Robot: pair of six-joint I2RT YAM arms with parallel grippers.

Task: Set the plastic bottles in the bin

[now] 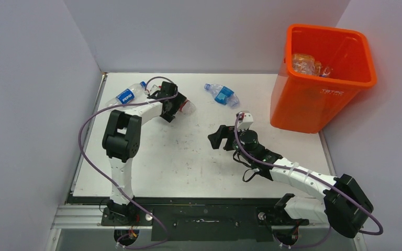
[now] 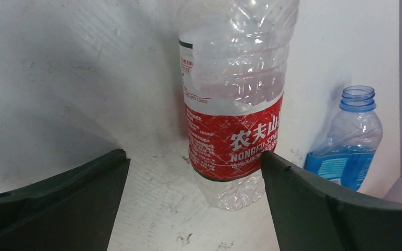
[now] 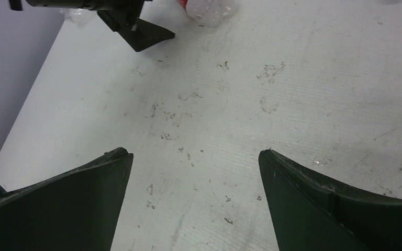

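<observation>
My left gripper is open over a red-labelled clear bottle. In the left wrist view that bottle lies between and just beyond its fingers, near the right one. A blue-labelled bottle lies at the back left, and a smaller blue-labelled one at the back middle, also in the left wrist view. My right gripper stands open over bare table, lower right of the bottles. The orange bin stands at the back right, with clear plastic items inside.
The white table is bare in the front middle. Grey walls border it at the back and sides. Purple cables loop over both arms.
</observation>
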